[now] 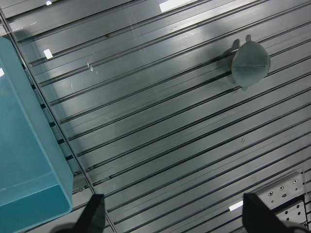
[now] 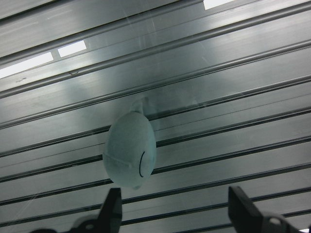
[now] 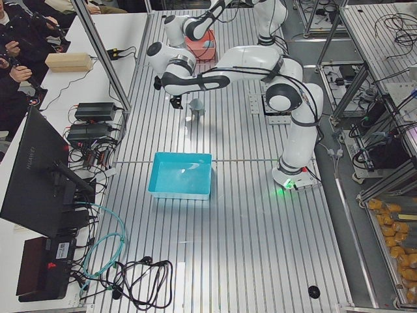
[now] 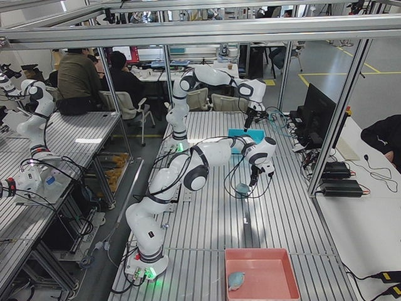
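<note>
A pale blue soft toy [image 2: 129, 150] rests on the slatted metal table; the right wrist view has it just below and left of centre, beyond my open right gripper's fingers [image 2: 172, 213], which are clear of it. My left gripper is open and empty; its view has the toy [image 1: 250, 63] at upper right and the blue tray [image 1: 24, 145] along the left edge. A similar pale blue toy [image 4: 235, 279] lies in the pink tray [image 4: 260, 254] in the camera right view.
A perforated metal plate [image 1: 284, 191] is fixed to the table. A monitor [image 3: 36, 173], power units and cables [image 3: 143, 274] line one side. The table between the trays is otherwise mostly clear.
</note>
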